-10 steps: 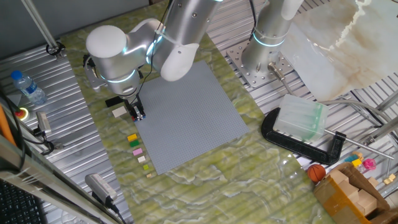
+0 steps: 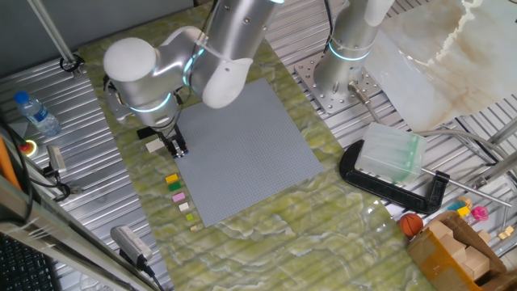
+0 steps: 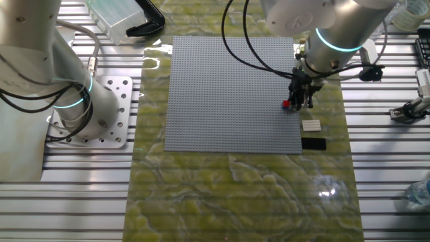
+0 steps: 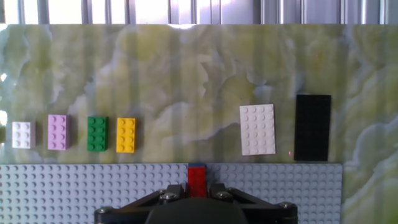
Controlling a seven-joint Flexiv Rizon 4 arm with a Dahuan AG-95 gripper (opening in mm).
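Note:
A red brick (image 4: 196,181) sits between the fingers of my gripper, which looks shut on it in the wrist view. A sliver of a blue brick (image 4: 196,165) shows at the red one's far end, by the baseplate's edge. The grey studded baseplate (image 3: 232,94) lies flat, and the gripper is low over its border, near the loose bricks. Beside the plate stand a yellow brick (image 4: 125,135), a green brick (image 4: 97,134), a pink brick (image 4: 58,132) and a white brick (image 4: 23,135). Whether the red brick is pressed onto anything is hidden.
Off the plate's edge lie a white flat plate (image 4: 257,129) and a black flat piece (image 4: 312,127). A black clamp (image 2: 392,190) with a clear box (image 2: 391,152) and a cardboard box (image 2: 452,255) stand farther off. Most of the baseplate is bare.
In exterior view 1 the arm's wrist housing has shifted slightly left and down, while the fingertips stay at nearly the same spot. The loose bricks have not moved.

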